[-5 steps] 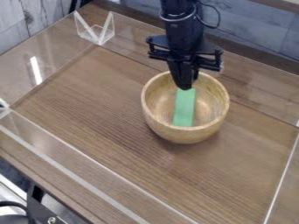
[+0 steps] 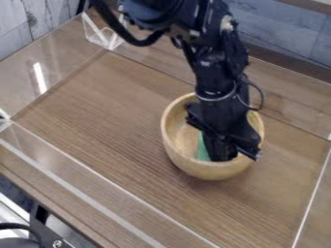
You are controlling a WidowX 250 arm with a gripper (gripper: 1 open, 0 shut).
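My black gripper reaches down from the top into a round tan bowl right of centre, its tip over the bowl's right part. A green object in the bowl is mostly hidden behind the gripper. The gripper looks shut; whether anything is between its fingers is hidden.
The wooden table is largely clear to the left and front. A clear rack-like object stands at the back left. Black cables lie at the lower left corner.
My arm has come forward and down toward the camera into the bowl. The bowl sits nearer the front, and the green object is now mostly covered.
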